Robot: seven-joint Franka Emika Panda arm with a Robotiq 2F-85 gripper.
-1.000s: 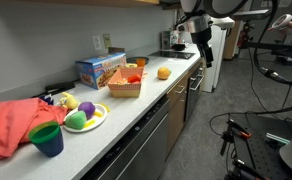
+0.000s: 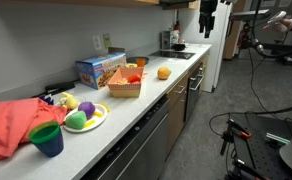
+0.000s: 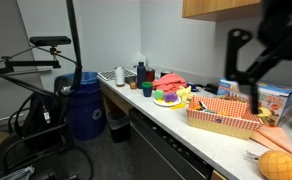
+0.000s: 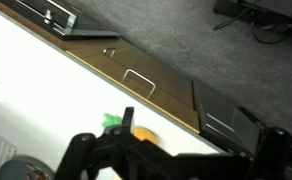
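My gripper [image 2: 207,32] hangs high at the far right in exterior view 1, over the counter's far end and clear of everything on it. Its dark parts loom blurred and close to the lens in exterior view 2. In the wrist view its fingers [image 4: 128,150] stand well apart at the bottom, and nothing is held between them. An orange fruit [image 4: 143,135] and something green [image 4: 111,120] show beyond the left finger, below on the white counter. Whole in exterior view 1, the orange fruit [image 2: 164,73] rests on the counter.
Along the counter [image 2: 136,112] are a red cloth [image 2: 14,125], a green cup [image 2: 48,138], a plate [image 2: 93,122] of toy fruit, an orange basket [image 2: 126,85] and a blue box [image 2: 99,68]. A wooden cupboard overhangs the back. Dark floor lies open in front.
Over the last second my gripper has risen and shifted right in exterior view 1, away from the counter. The counter items have stayed put.
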